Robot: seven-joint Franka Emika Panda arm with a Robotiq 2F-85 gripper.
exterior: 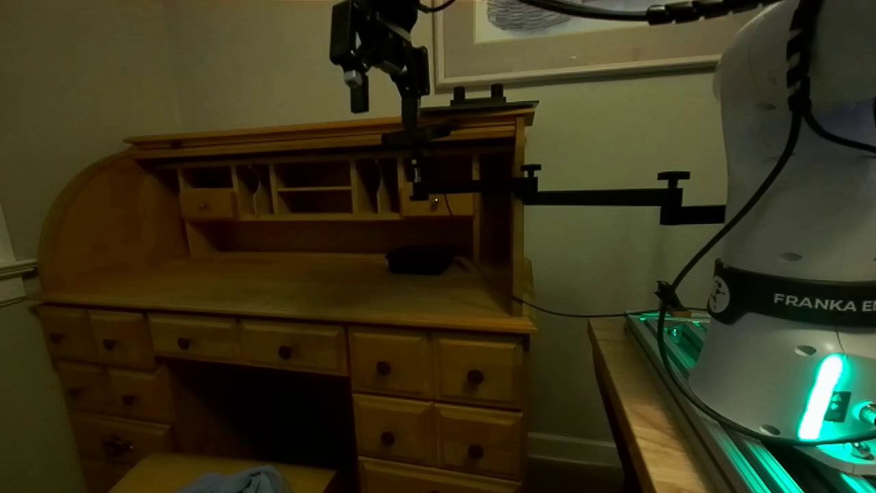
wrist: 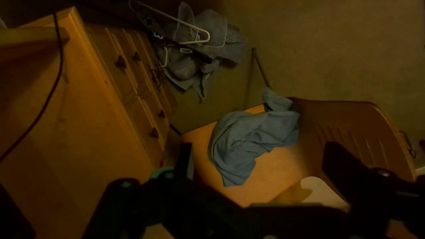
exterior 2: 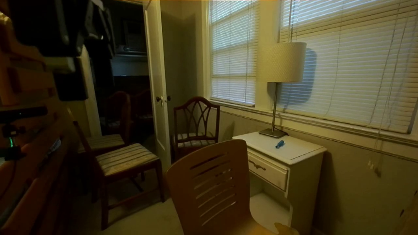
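Observation:
High in the first exterior view, my gripper (exterior: 383, 116) hangs fingers-down, in front of the upper part of the wooden rolltop desk (exterior: 246, 283). Its fingers stand wide apart with nothing between them. From the wrist, a blue-grey cloth (wrist: 255, 137) lies crumpled on the seat of a wooden chair (wrist: 275, 171), well below and between my spread fingers. Only the top of that cloth (exterior: 238, 480) shows at the bottom edge of the first exterior view. The second exterior view shows the chair's slatted back (exterior 2: 211, 184) but not the cloth.
A black camera arm (exterior: 599, 197) reaches across the desk's right side. A small black box (exterior: 420, 259) sits on the desktop. Clothes and a hanger (wrist: 199, 43) lie on the floor. A lamp (exterior 2: 282, 62) and blue object (exterior 2: 280, 144) stand on a white side table (exterior 2: 301, 148).

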